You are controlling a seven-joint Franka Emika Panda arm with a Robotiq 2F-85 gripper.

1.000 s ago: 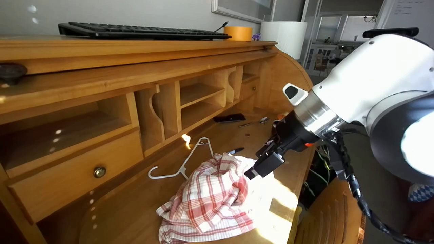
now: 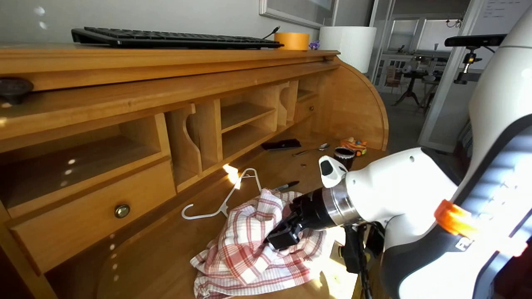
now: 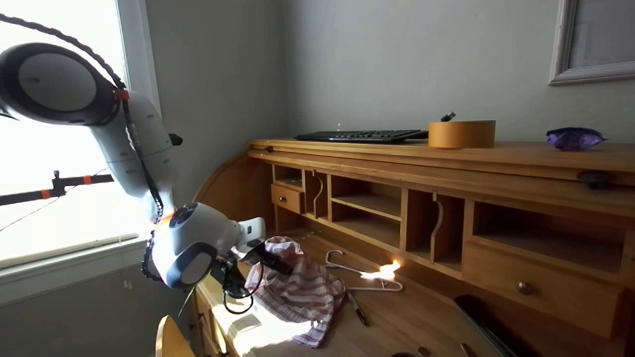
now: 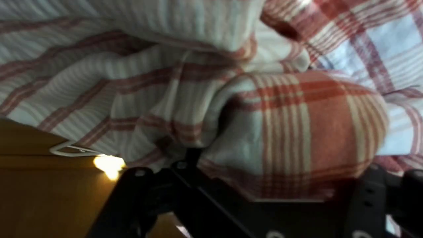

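A crumpled red-and-white plaid cloth (image 2: pixel 244 234) lies in a heap on the desk. My gripper (image 2: pixel 280 240) reaches down into it from the right. In the wrist view the black fingers (image 4: pixel 184 168) stand apart, and a fold of the cloth (image 4: pixel 329 123) bulges up between them. My gripper (image 3: pixel 280 265) is against the heap's left side in the second exterior view. The fingertips are partly buried, so how firmly they touch the fabric is hidden.
A white hanger (image 2: pixel 224 202) lies on the desk behind the cloth, with a marker (image 2: pixel 286 186) close by. Farther right are a spoon (image 2: pixel 311 149), a dark flat object (image 2: pixel 282 144) and a dark cup (image 2: pixel 344 155). Cubbyholes line the back. Front-left desk surface is clear.
My gripper has moved left and down from above the cloth's right edge into the heap. The cloth's upper right part is pushed and bunched; the hanger stays put.
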